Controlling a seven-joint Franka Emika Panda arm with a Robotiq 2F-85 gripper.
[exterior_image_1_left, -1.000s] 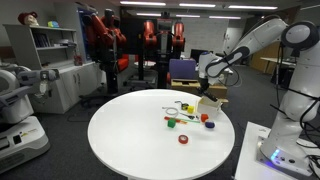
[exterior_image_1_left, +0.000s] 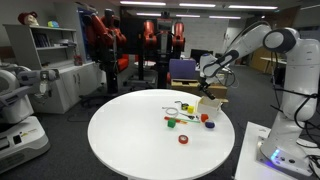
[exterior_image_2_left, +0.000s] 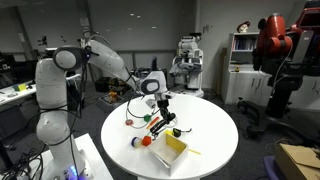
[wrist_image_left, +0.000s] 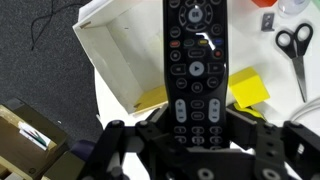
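Observation:
A long black remote control (wrist_image_left: 197, 70) with many buttons stands out across the middle of the wrist view. My gripper is shut on its lower end, with dark fingers on either side. Beyond the remote is an open, pale box (wrist_image_left: 108, 62), partly hidden by it. In exterior view 2 the box (exterior_image_2_left: 170, 152) sits on the white table, with my gripper (exterior_image_2_left: 160, 122) above it. Exterior view 1 shows the gripper (exterior_image_1_left: 204, 86) over the box (exterior_image_1_left: 208, 104), too small for detail.
Near the box lie a yellow block (wrist_image_left: 249, 88) and black-handled scissors (wrist_image_left: 296, 45). A red object (exterior_image_2_left: 147, 141) is beside it, and several small things are scattered around. Much of the round white table (exterior_image_1_left: 130, 125) is clear.
My arm has shifted only slightly, with the gripper staying over the box area. The objects on the table look unmoved.

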